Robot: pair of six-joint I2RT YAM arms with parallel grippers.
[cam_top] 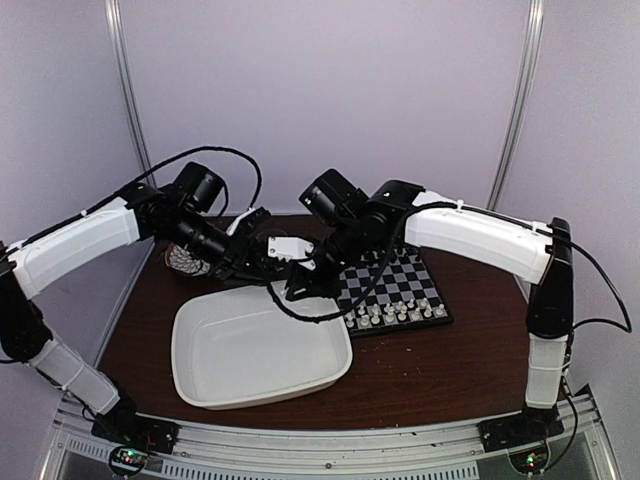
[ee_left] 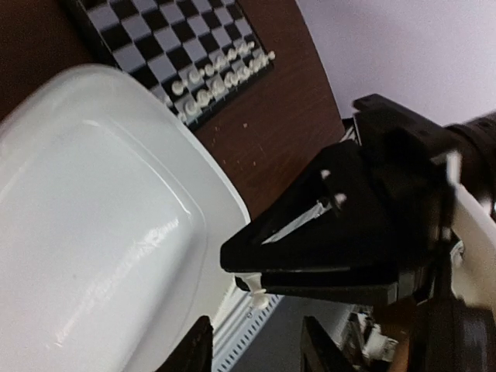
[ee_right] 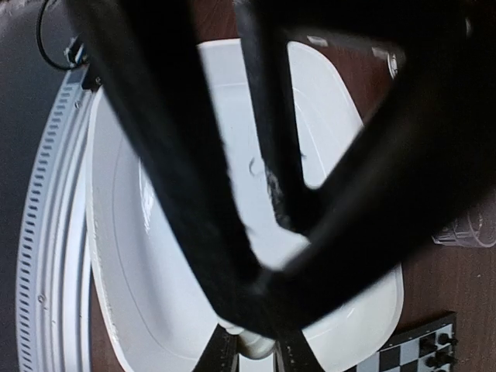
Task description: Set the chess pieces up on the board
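The chessboard (cam_top: 390,277) lies behind and right of the white tray; white pieces (cam_top: 396,313) line its near side, while black ones (ee_right: 442,349) show at a corner in the right wrist view. Over the tray the two grippers are close together. My right gripper is shut on a small white chess piece (ee_right: 256,346). That piece (ee_left: 260,299) also pokes out below the right gripper's fingers (ee_left: 256,260) in the left wrist view. My left gripper has its fingers apart, with nothing gripped between them; its dark body blocks much of the right wrist view.
The white tray (cam_top: 185,350) looks empty and fills the table's front left. A bowl with a petal pattern (cam_top: 185,262) stands behind it, partly hidden by the left arm. A clear cup (ee_right: 469,225) shows at the right wrist view's edge. The table's front right is bare.
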